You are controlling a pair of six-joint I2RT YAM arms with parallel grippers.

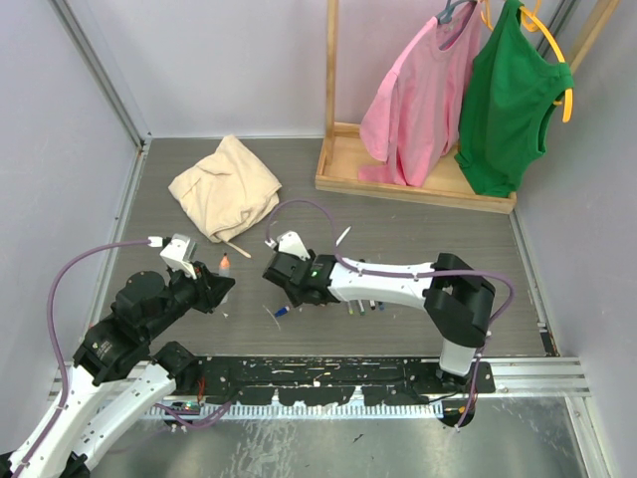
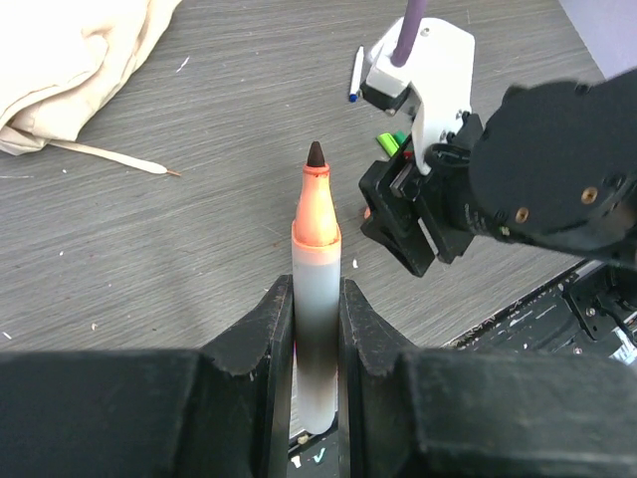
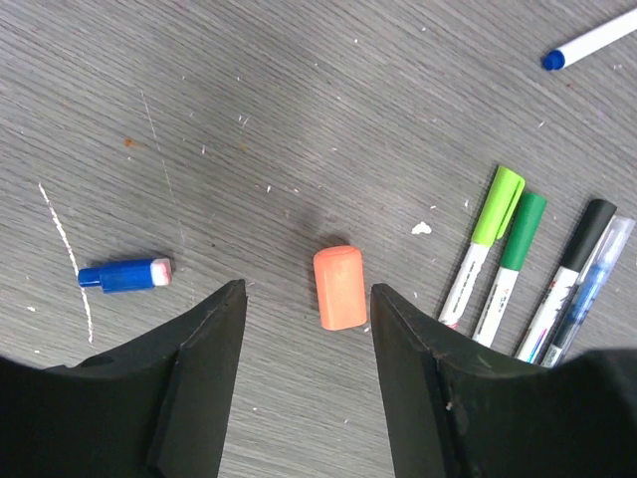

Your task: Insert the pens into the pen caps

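Upright in my left gripper, which is shut on it, stands an uncapped marker with an orange collar and a dark tip pointing up. My right gripper hangs open over the table. An orange cap lies on the tabletop, seen between its fingers and apart from them. Off to the left in the right wrist view rests a blue cap. To the right lie a light green marker, a dark green marker, a black marker and a clear blue pen.
A white pen with a blue end lies farther back. The beige cloth is at the back left with a thin stick beside it. The wooden rack with hanging clothes stands at the back right. Bare table lies between.
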